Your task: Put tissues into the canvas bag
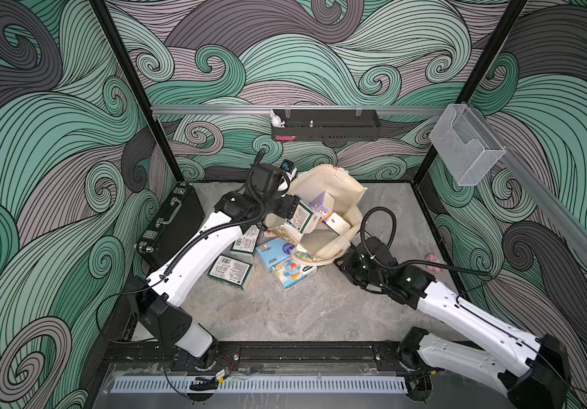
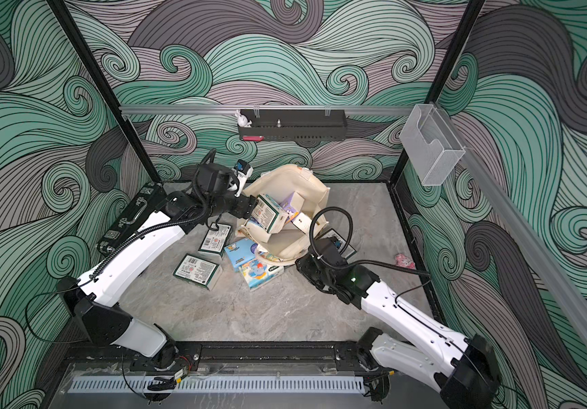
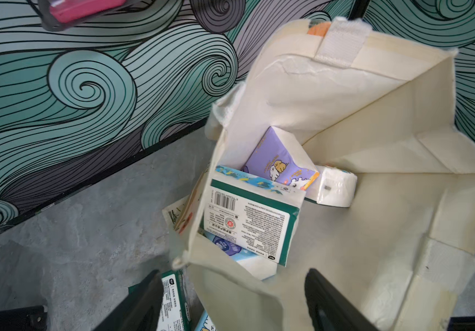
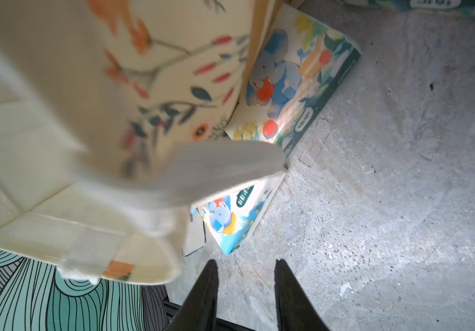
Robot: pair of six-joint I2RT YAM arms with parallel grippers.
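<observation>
The canvas bag stands open at mid-table, several tissue packs inside. My left gripper is open at the bag's left rim, above its mouth; nothing shows between its fingers. My right gripper is at the bag's front right, low by the table; in the right wrist view a blurred pale flap of the bag hangs above its fingers, and whether anything is held is hard to tell. Two blue tissue packs lie before the bag, green-edged packs to its left.
A black case stands at the table's back left, against the wall. A small pink item lies at the right edge. The front of the table is clear. A black tray and a mesh basket hang above.
</observation>
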